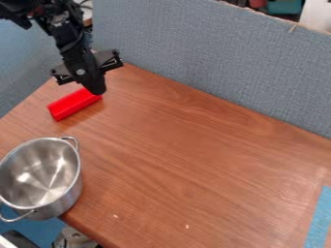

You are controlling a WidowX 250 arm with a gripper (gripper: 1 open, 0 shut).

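Note:
My gripper (93, 85) reaches down from the top left to the back-left part of the table, its lower end at the back end of a red block. The fingertips are dark and partly hidden, so whether anything is between them is unclear. The red block lies on the wooden table. A steel pot (39, 177) with handles stands at the front-left edge of the table.
A grey padded wall (220, 68) runs along the back of the table. The middle and right of the wooden tabletop (195, 165) are clear. A blue strip (316, 218) is at the far right.

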